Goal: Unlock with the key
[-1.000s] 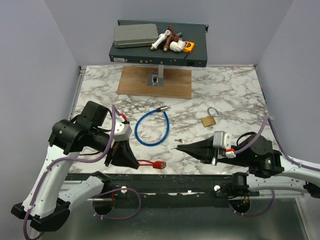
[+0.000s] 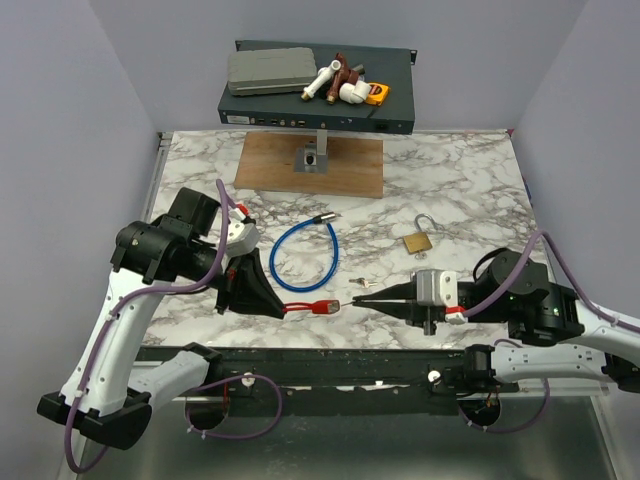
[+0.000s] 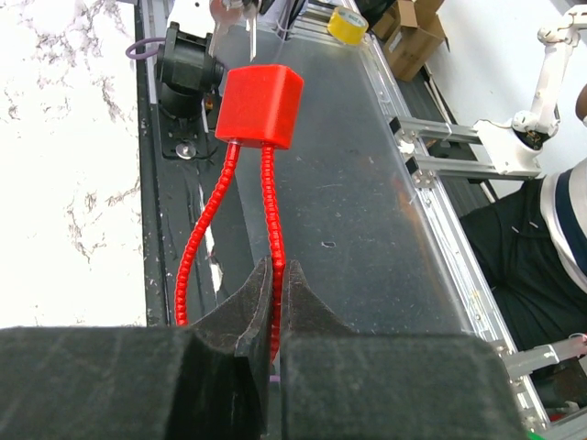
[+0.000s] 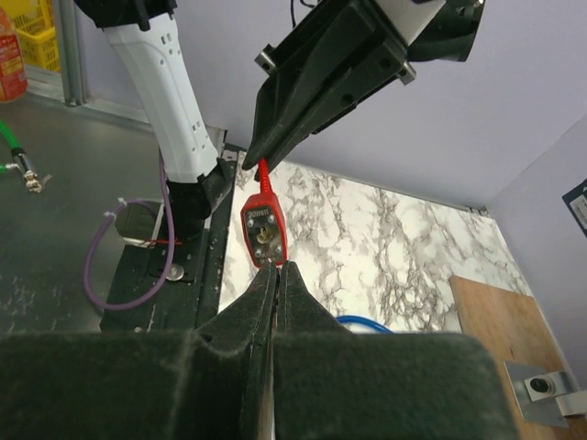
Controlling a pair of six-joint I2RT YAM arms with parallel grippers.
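A red lock (image 2: 326, 307) with a red cable loop hangs in the air over the table's front. My left gripper (image 2: 284, 311) is shut on the lock's cable (image 3: 271, 197), which runs up from its fingers in the left wrist view. Opposite it, my right gripper (image 2: 355, 301) is shut on a thin silver key (image 2: 346, 304) that sticks out toward the lock. In the left wrist view the key (image 3: 253, 38) shows just beyond the lock. The lock's keyhole face (image 4: 265, 235) is turned to my right gripper in the right wrist view. Whether the key touches it, I cannot tell.
A loose key (image 2: 364, 282) lies on the marble table behind the grippers. Farther back are a blue cable lock (image 2: 273, 259) and a brass padlock (image 2: 417, 243). A wooden board (image 2: 260, 165) carries a metal latch. The back right of the table is clear.
The lock has moved slightly right and toward the back of the table with my left gripper. My right gripper has come a little forward. The gap between lock and my right gripper has narrowed.
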